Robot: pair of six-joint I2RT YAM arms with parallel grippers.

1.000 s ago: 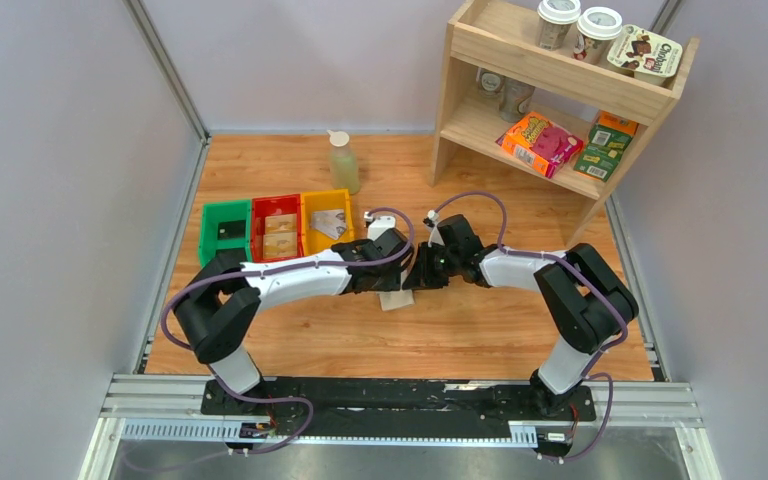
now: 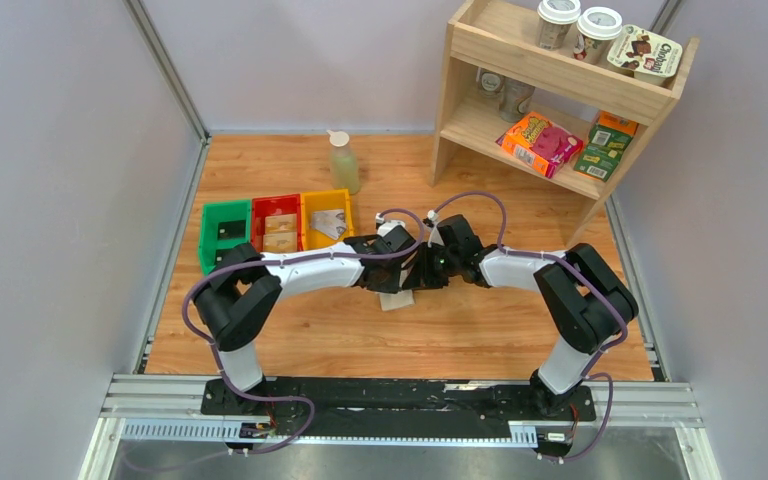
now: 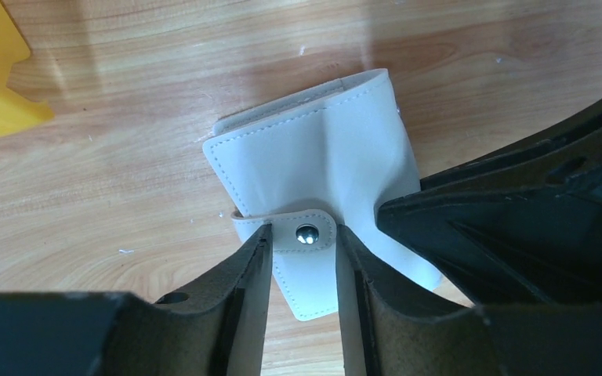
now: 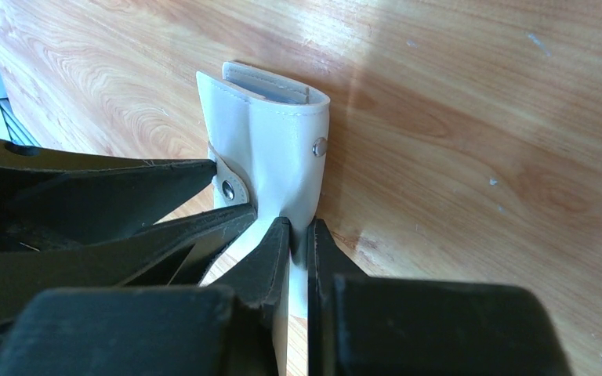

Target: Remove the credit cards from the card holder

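A white folded card holder point(image 2: 397, 300) lies on the table, mostly covered by the two arms from above. Its strap point(image 3: 288, 227) with a metal snap is laid across the front. In the left wrist view my left gripper is part open, its fingertips on either side of the strap's snap end. My right gripper is shut on the holder's side edge, seen in the right wrist view. The holder's folded top edge point(image 4: 274, 88) shows, but no cards can be made out inside.
Green, red and yellow bins point(image 2: 224, 212) stand at the left, a bottle point(image 2: 343, 163) behind them. A wooden shelf point(image 2: 560, 70) with cups and boxes is at the back right. Bare table lies in front of the arms.
Over the last second my left gripper moved right, closer to the right one. The right arm and card holder look unmoved.
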